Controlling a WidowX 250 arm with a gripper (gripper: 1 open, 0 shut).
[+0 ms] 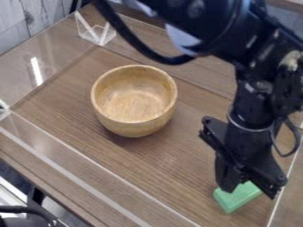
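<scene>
The dark robot gripper [243,167] reaches down at the right of the camera view, its fingers low over a green block [236,199] on the wooden table and partly covering it. The fingers look drawn together; whether anything is between them is hard to see. A wooden bowl [134,89] stands left of the gripper.
The brown table [89,164] is clear to the left of and below the bowl. A clear plastic object [95,31] stands at the back left. Dark cables lie at the lower left edge.
</scene>
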